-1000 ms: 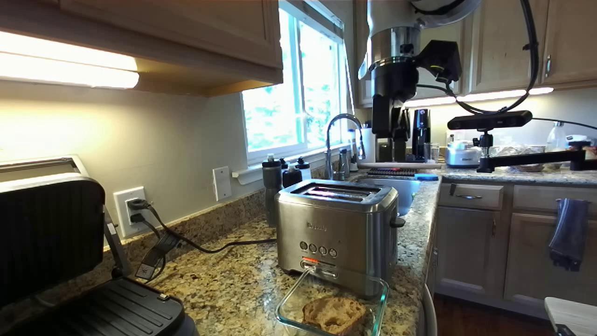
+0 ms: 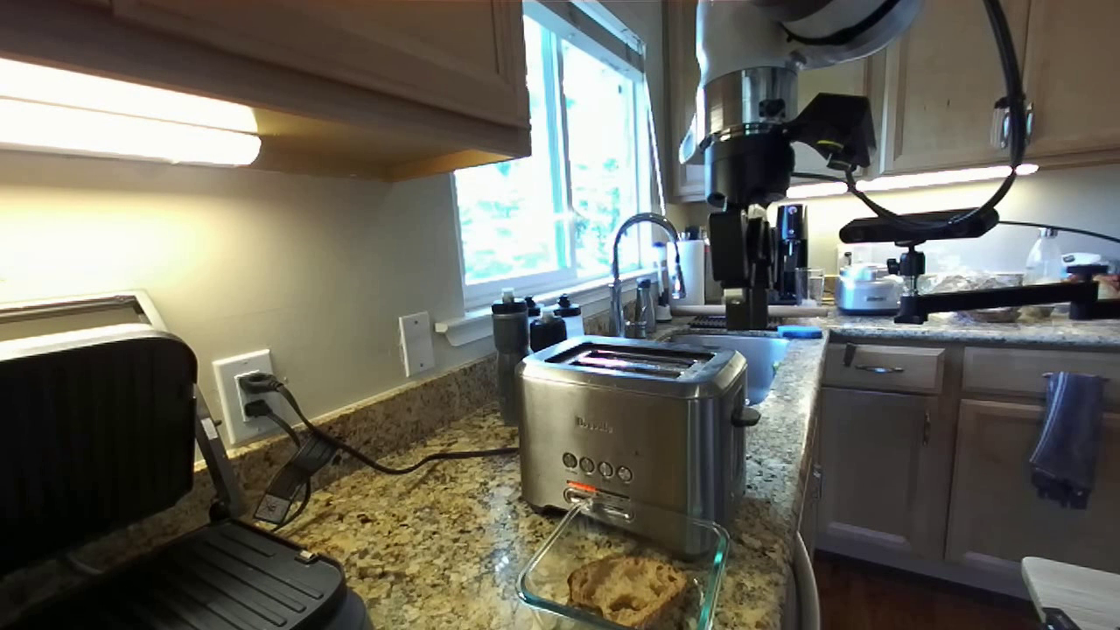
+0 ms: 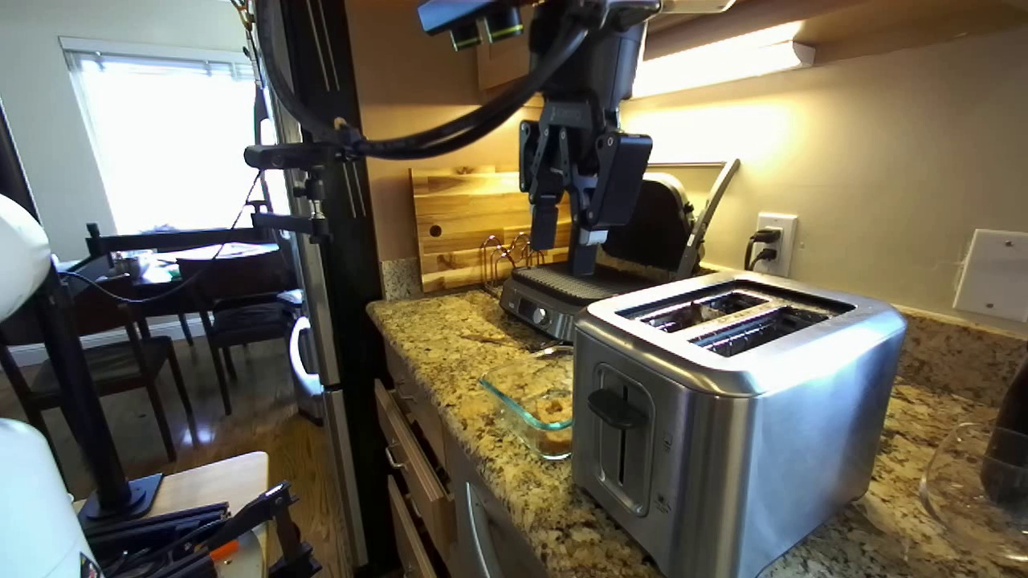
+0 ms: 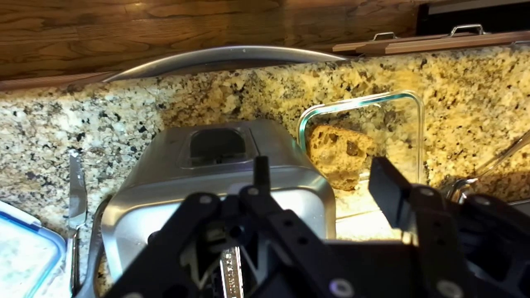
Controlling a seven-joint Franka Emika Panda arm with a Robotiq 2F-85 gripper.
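My gripper [image 3: 564, 241] hangs above the counter, part open with nothing between its fingers. In the wrist view its fingertips [image 4: 385, 186] stand well apart, over the toaster and the glass dish. The silver two-slot toaster [image 2: 619, 436] stands upright on the counter, and its slots look empty in exterior view 2. Its dark lever [image 3: 617, 409] is on the end facing the counter's front edge. Beside the toaster sits a clear glass dish [image 2: 533, 572] with a slice of bread [image 4: 338, 151] inside it.
An open contact grill [image 2: 241, 577] stands beyond the dish. A knife [image 4: 77, 191] and a blue-rimmed lid [image 4: 57, 243] lie on the toaster's other side. Dark bottles [image 2: 511, 352] and a power cord [image 2: 430, 458] are near the wall.
My gripper has come lower and shifted slightly right in exterior view 1, and its fingers have moved closer together. The toaster, dish and bread have stayed where they were.
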